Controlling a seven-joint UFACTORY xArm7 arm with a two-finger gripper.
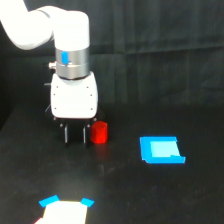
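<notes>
A small red block [99, 132] stands on the dark table, left of the middle in the camera view. My white gripper [76, 131] points down just to its left. Its two fingers are spread with a dark gap between them, and nothing shows inside. The right-hand finger [87, 131] looks close to the block's left side; whether they touch cannot be made out. Off to the right lies a pale square framed in blue tape [162, 136].
At the bottom left edge, a pale sheet [66, 213] with blue tape at its corners is partly cut off. A dark curtain [150, 60] closes off the back. The table's middle and right front look bare.
</notes>
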